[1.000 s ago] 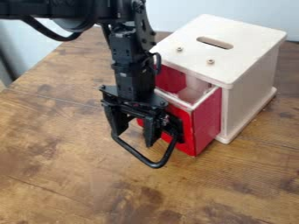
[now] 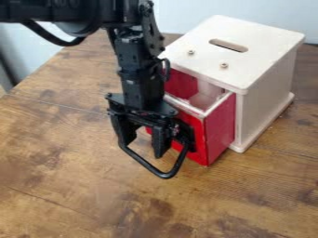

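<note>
A pale wooden box (image 2: 261,107) with a slot and screws on top stands at the right, with a red-fronted drawer (image 2: 218,125) pulled partly out toward the left. My black gripper (image 2: 159,138) hangs low directly in front of the drawer, over its left part and partly hiding it. The drawer's black loop handle sticks out from the red front. Whether the fingers hold anything is hard to tell.
The wooden tabletop (image 2: 74,177) is bare to the left and in front. A white wall rises behind the table.
</note>
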